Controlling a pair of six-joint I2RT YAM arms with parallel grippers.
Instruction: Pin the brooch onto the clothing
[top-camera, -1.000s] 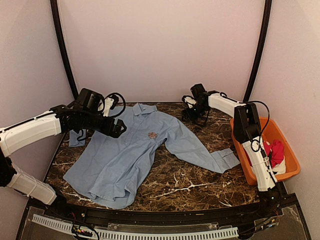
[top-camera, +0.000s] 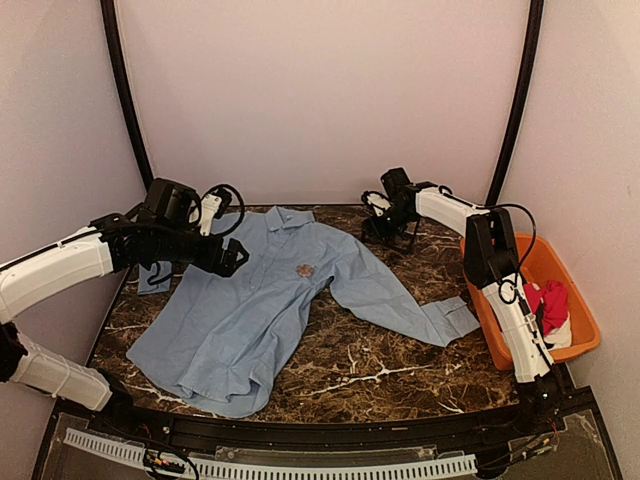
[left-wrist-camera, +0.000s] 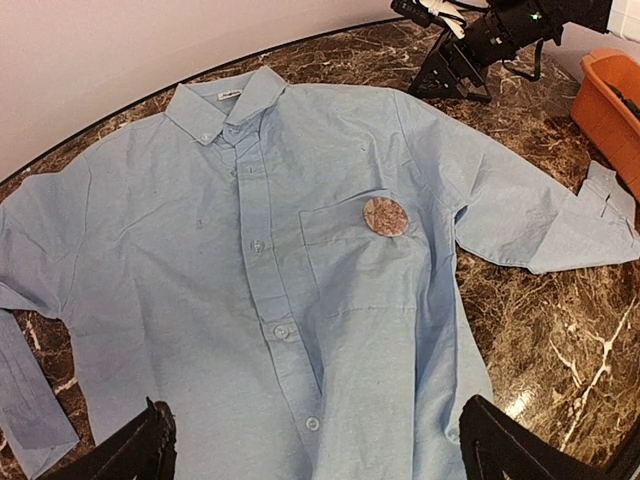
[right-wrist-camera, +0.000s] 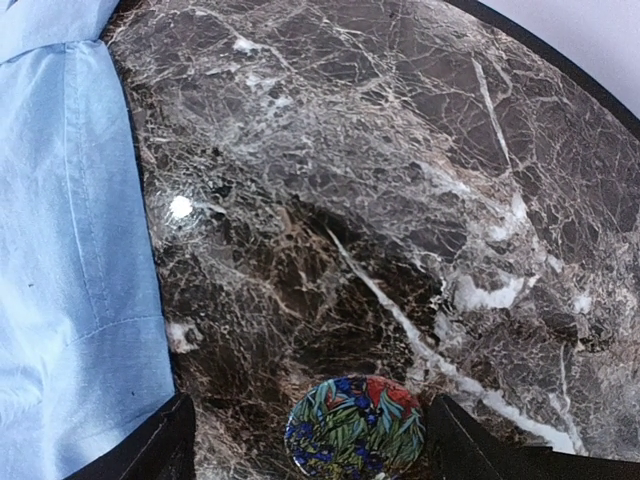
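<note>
The light blue shirt (top-camera: 235, 310) lies spread with its collar at the back. On its chest pocket rests a round, brownish disc (left-wrist-camera: 385, 217). A separate round brooch (right-wrist-camera: 355, 428) with a leafy pattern of red, blue and green lies on the dark table beside the sleeve. My right gripper is part open around this brooch; the right finger is close by its edge, and a gap shows on the left. Whether the right finger touches it, I cannot tell. Over the shirt's left half, my left gripper stands open with nothing between its fingers.
At the right stands an orange bin (top-camera: 578, 310) with red and white cloth inside. One sleeve (top-camera: 400, 305) stretches across the table towards it. Bare marbled table (top-camera: 370, 370) shows at the front right. A wall closes off the back.
The left gripper has shifted very slightly to the left. The right arm looks almost still in the top view, and the shirt and its disc have stayed in place.
</note>
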